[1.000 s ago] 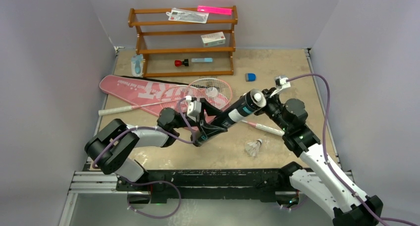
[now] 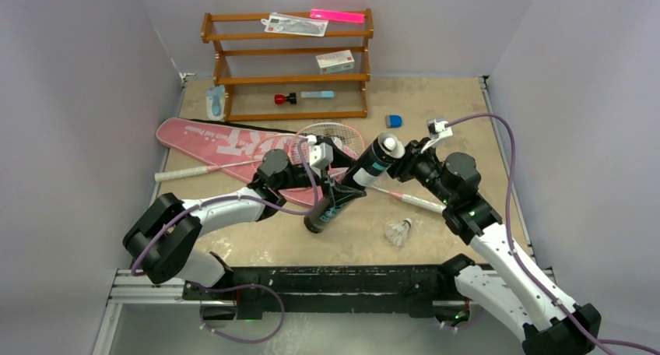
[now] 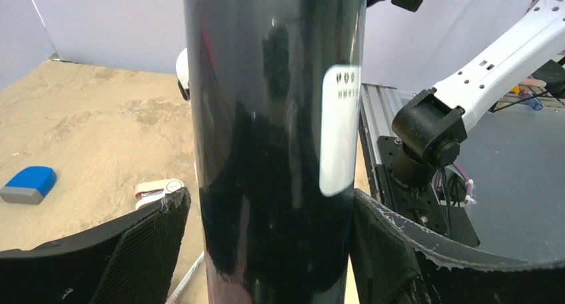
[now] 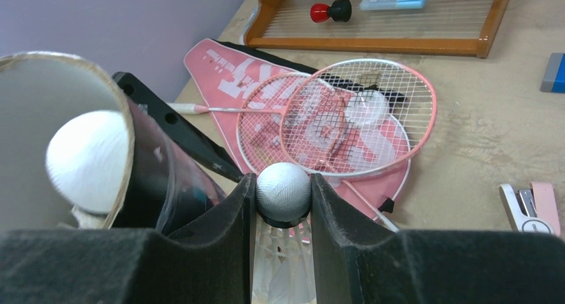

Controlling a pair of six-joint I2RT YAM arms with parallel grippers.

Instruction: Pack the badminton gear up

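A black shuttlecock tube (image 2: 359, 177) stands tilted, with my left gripper closed round it. The open top (image 4: 100, 77) shows a white cork inside. My right gripper is shut on a shuttlecock (image 4: 283, 187), cork upward, beside the tube's mouth. Two rackets (image 4: 356, 117) with pink-white frames lie overlapping on the pink bag (image 2: 194, 137) at left and centre; one grip (image 2: 419, 202) reaches right. A loose shuttlecock (image 2: 398, 230) lies near the front.
A wooden rack (image 2: 288, 80) holding small items stands at the back. A blue object (image 2: 393, 121) lies right of it, and a stapler (image 4: 533, 211) shows in the right wrist view. The front left of the table has bare room.
The tube has swung more upright, its top moving left, as my left arm moved slightly. My right gripper has shifted a little left and toward the front.
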